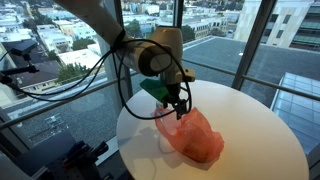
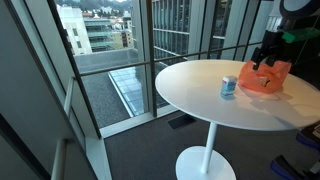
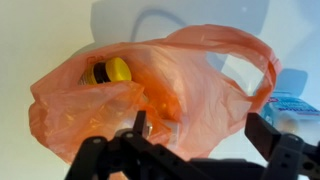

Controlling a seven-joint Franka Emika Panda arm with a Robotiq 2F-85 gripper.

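Observation:
A crumpled translucent orange plastic bag [image 1: 198, 138] lies on the white round table. Through its film in the wrist view, a yellow and black object [image 3: 117, 70] shows inside. My gripper is over the bag's near part, its fingers wide apart. Some bag film spreads beneath the gap, and nothing is clamped there. Seen from the outside, the gripper [image 1: 181, 108] hangs just above the bag's left side; whether it touches the film is unclear. A blue and white carton [image 2: 228, 87] stands on the table, apart from the bag [image 2: 262, 80].
The table [image 1: 250, 125] has bare surface right of and behind the bag. Its rounded edge runs near the windows. In the wrist view the carton [image 3: 290, 110] sits close by the right finger.

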